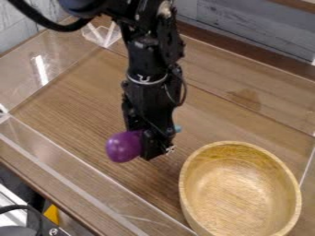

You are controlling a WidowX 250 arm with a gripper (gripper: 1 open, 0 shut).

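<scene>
A black robot arm reaches down from the top of the camera view, its gripper (138, 141) low over the wooden table, shut on a round purple object (122, 147). The fingertips are partly hidden by that object. A large pale wooden bowl (239, 195) stands to the right of the gripper, at the lower right of the table.
A small light blue item (178, 127) is partly hidden behind the gripper. The table (62, 111) is clear on the left and at the back right. Walls border the back and left, and cables lie at the lower left edge.
</scene>
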